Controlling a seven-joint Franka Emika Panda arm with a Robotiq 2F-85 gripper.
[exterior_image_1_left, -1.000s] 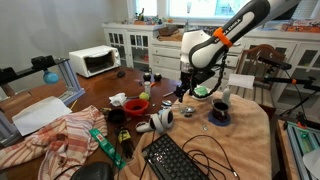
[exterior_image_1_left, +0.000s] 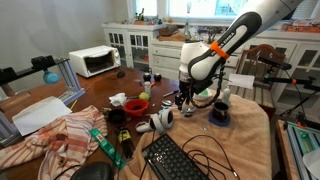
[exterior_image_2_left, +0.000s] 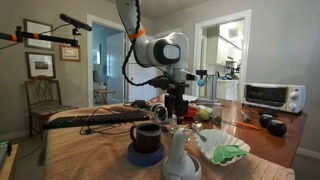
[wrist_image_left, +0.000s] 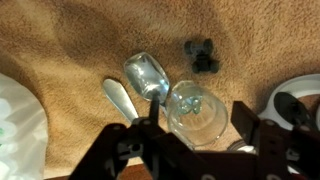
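In the wrist view a clear round cup (wrist_image_left: 197, 125) lies between the spread fingers of my gripper, with a small gap seeming to show on each side. My gripper (exterior_image_1_left: 186, 106) is low over the table in the first exterior view, pointing down. The second exterior view has the gripper (exterior_image_2_left: 177, 106) behind the dark mug, and what is between its fingertips is hard to make out there. Beside the cup lies a shiny spoon (wrist_image_left: 147, 74) on the brown cloth, with another metal handle (wrist_image_left: 120, 100) to its left.
A small black object (wrist_image_left: 202, 57) lies above the cup. A dark mug (exterior_image_1_left: 220, 114), a red bowl (exterior_image_1_left: 136, 106), a black keyboard (exterior_image_1_left: 176, 160) and a hair-dryer-like object (exterior_image_1_left: 156, 122) crowd the table. A white fluted bowl (exterior_image_2_left: 226, 143) holds something green. Bare cloth shows at the front right.
The arm has lowered over the last second, bringing the gripper down close to the table around the cup's place. The objects on the table look unmoved.
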